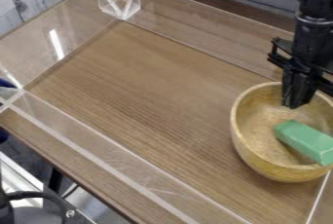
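My black gripper (297,92) comes down from the top right, its fingertips over the back rim of a round tan bowl (250,142) at the right of the table. It is shut, with nothing showing between its fingers. A green block (302,142) lies in the bowl toward its right side.
The wooden table (130,101) is bare across its middle and left. A clear plastic piece (120,4) stands at the back left. Black equipment (26,208) sits off the table at the lower left.
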